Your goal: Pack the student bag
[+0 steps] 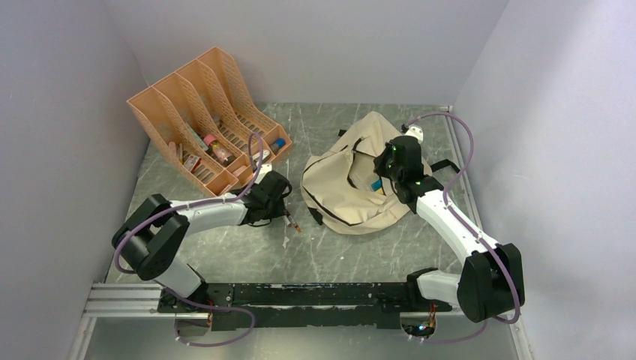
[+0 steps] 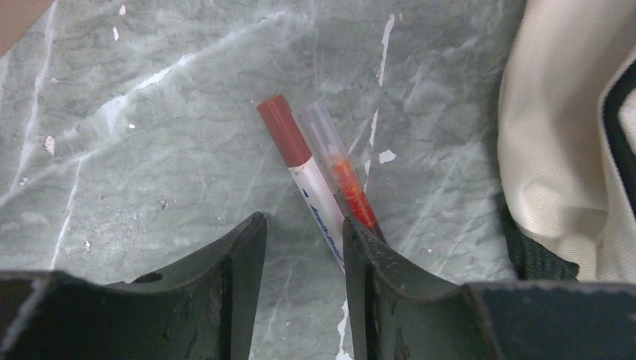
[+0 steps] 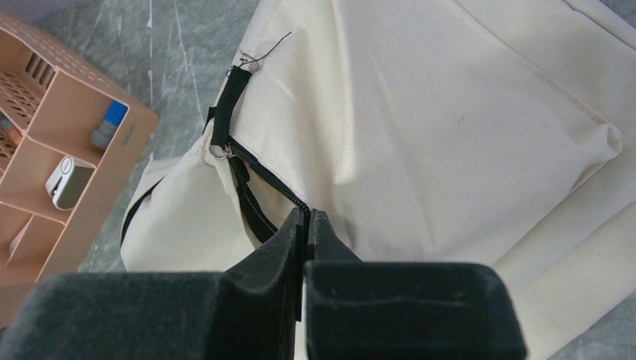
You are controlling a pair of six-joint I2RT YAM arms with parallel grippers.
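Note:
The beige bag [image 1: 334, 180] lies with its mouth spread, a blue and yellow item [image 1: 378, 187] inside. In the right wrist view, my right gripper is shut on the bag's black zipper edge [image 3: 266, 174]. On the table, left of the bag, a white marker with a dark red end [image 2: 285, 131] lies alongside a clear pen with an orange-red section [image 2: 349, 184]. Low over them, my left gripper is part open. The marker's lower part passes behind its right finger [image 2: 367, 262], and nothing shows gripped there.
A peach organizer [image 1: 169, 97] stands at the back left, holding a pink-capped bottle [image 1: 218, 150], a blue-capped bottle [image 1: 277, 144] and other small items. Table [image 1: 345, 262] in front of the bag is clear.

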